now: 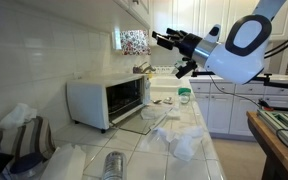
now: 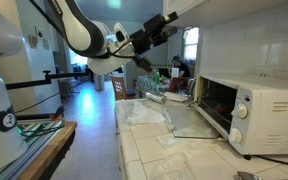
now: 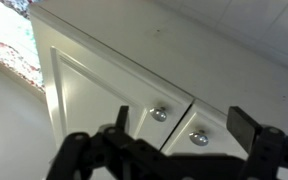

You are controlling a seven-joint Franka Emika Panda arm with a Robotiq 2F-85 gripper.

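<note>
High above the tiled counter, my gripper (image 1: 164,42) points toward the wall cupboards. Two dark fingers stand wide apart in the wrist view, where my gripper is open with only air between them. Past the fingers, white cupboard doors (image 3: 89,95) with two round knobs (image 3: 159,114) fill the wrist view. On the counter below stands a white toaster oven (image 1: 106,100) with a dark glass door. Crumpled white plastic or paper (image 1: 184,145) lies on the tiles (image 2: 144,150) near the front edge.
Close to the camera stand a can (image 1: 113,165) and a striped cloth item (image 1: 22,140). Small items, including a green-topped container (image 1: 184,92), sit toward the counter's far end. A wooden table edge (image 1: 274,145) borders the arm's side. Cupboards overhang the counter.
</note>
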